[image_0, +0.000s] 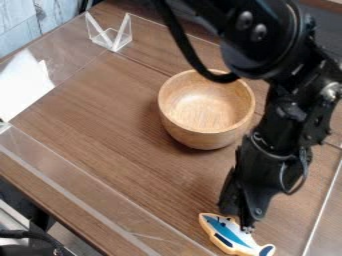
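Note:
A light wooden bowl (201, 110) stands in the middle of the table. Near the front edge, a small fish-shaped toy (235, 236), blue and white with a yellowish rim, lies on the wood. My black gripper (243, 212) hangs just over the toy's upper part, to the right and below the bowl. Its fingers look shut, with the toy lying beneath them rather than visibly between them.
A clear acrylic stand (110, 35) sits at the back left, beside a white sheet (20, 85) at the table's left edge. The table's left middle is bare. A black cable arches above the bowl.

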